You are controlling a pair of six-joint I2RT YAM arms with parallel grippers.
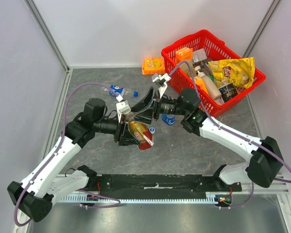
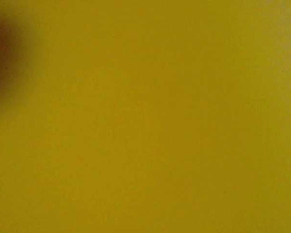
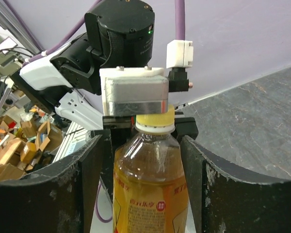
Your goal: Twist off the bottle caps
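An orange-yellow drink bottle is held tilted above the table, with my left gripper shut on its body. Yellow fills nearly the whole left wrist view, too blurred to make out detail. In the right wrist view the bottle's yellow cap sits on its neck. My right gripper is open at the cap end, its fingers on either side of the bottle in that view; contact cannot be told. From above, the cap is mostly hidden by the right fingers.
A blue-labelled bottle lies at the back left, its blue cap towards the right. Another blue item is partly under the right arm. A small blue-white cap lies near the held bottle. A full red basket stands back right.
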